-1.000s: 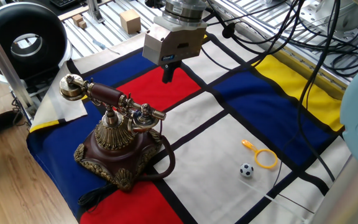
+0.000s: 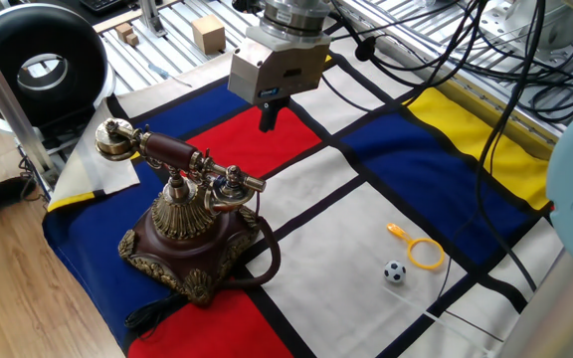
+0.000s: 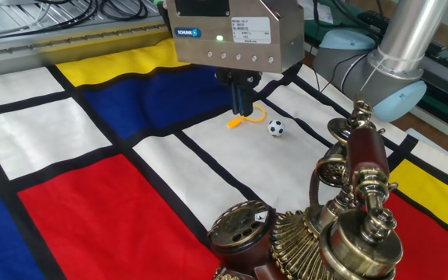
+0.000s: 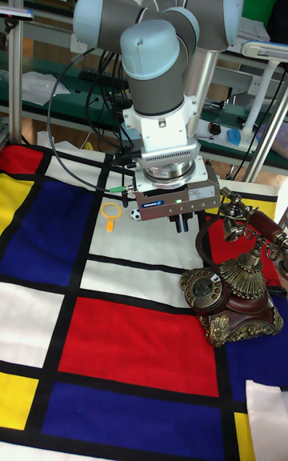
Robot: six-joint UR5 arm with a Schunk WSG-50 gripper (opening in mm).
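Note:
My gripper hangs in the air over the cloth, fingers pointing down. In exterior view 3 its two dark fingers stand close together with nothing visible between them; whether they are open or shut is unclear. An antique-style telephone, dark red and brass, stands upright with its handset across the cradle. A small black-and-white football rests on a white patch of the cloth. Beside it lies an orange ring with a handle. In exterior view 2 the fingers overlap the ring's image, while exterior view 1 shows the gripper well away from it.
The cloth has red, blue, yellow and white blocks with black bands. Black cables hang along one side. A wooden block sits on the slatted metal surface behind. Wide stretches of cloth are bare.
Gripper, telephone, ball and ring stay in place. At the left edge, a person's foot on the floor has shifted.

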